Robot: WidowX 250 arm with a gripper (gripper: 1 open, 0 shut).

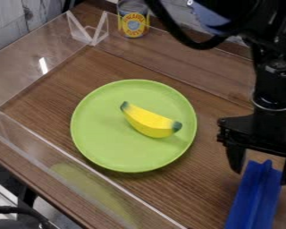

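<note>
A yellow banana point(150, 122) rests on a green plate point(100, 139) at the centre left. My black gripper point(257, 154) hangs at the right, over the upper end of a long blue object point(254, 204) on the wooden table. It stands open, and whether it touches the blue object I cannot tell.
A can point(133, 22) stands at the back. A transparent panel point(26, 63) runs along the left. The wooden table point(181, 67) is clear behind the plate.
</note>
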